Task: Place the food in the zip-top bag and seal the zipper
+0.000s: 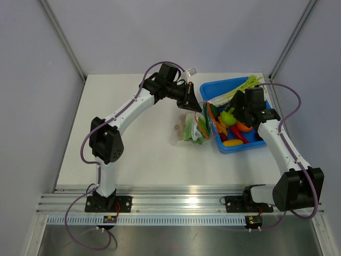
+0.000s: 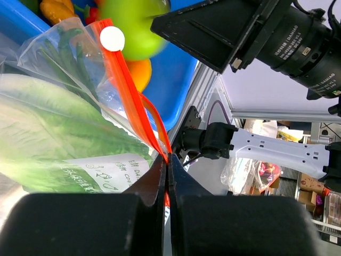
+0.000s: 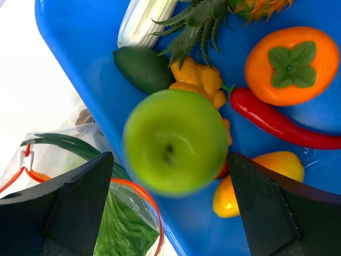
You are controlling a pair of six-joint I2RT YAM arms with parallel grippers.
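Observation:
The clear zip top bag [image 1: 186, 129] holds leafy greens and round brown items. In the left wrist view its orange zipper edge [image 2: 129, 98] runs to the fingertips of my left gripper, shut on it. My right gripper is open over the blue bin [image 3: 96, 80]. A round green apple [image 3: 176, 141] shows blurred between and beyond its fingers, with gaps at both sides. In the left wrist view the apple [image 2: 130, 26] is blurred too, beside a right finger [image 2: 186, 32]. Whether it touches anything is unclear.
In the bin lie an orange persimmon [image 3: 298, 64], a red chili pepper [image 3: 282, 125], a yellow mango [image 3: 229, 197], a dark green avocado [image 3: 143, 69] and a celery stalk [image 1: 234, 92]. Left of the bag, the white table [image 1: 144, 160] is clear.

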